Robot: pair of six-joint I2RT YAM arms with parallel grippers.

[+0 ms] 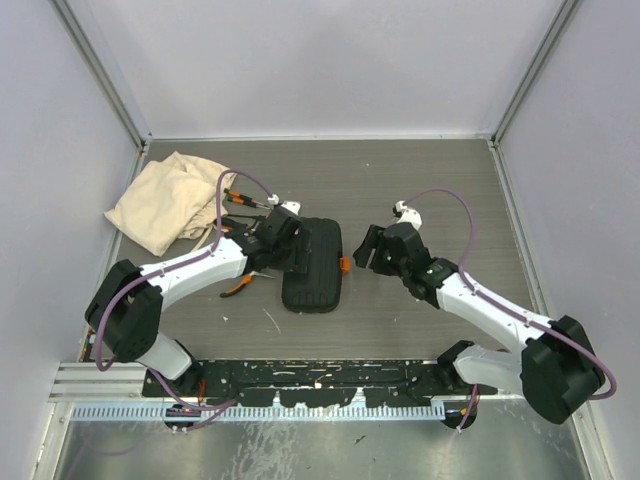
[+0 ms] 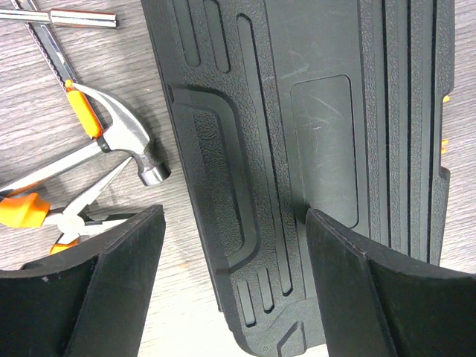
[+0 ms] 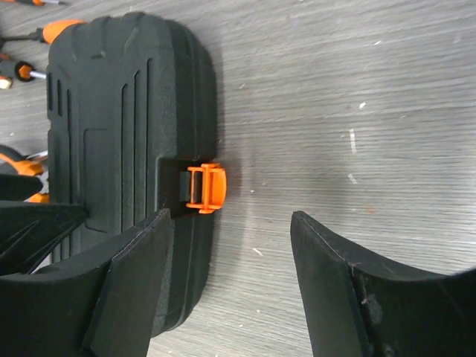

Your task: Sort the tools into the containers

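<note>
A black tool case (image 1: 312,265) lies flat in the middle of the table, its orange latch (image 3: 212,187) sticking out from the right side. My left gripper is over the case's left part, one fingertip against its lid and the other past its left edge. The fingers stand apart; whether they grip the case is unclear. To the right of the latch, apart from the case, my right gripper is open and empty. Left of the case lie a hammer (image 2: 123,134), orange-handled pliers (image 2: 71,221) and a silver rod-like tool (image 2: 82,18).
Orange-and-black screwdrivers (image 1: 245,199) lie beyond the left arm, near a crumpled beige cloth (image 1: 168,203) at the back left. The table's right side (image 1: 440,170) is bare apart from the right arm.
</note>
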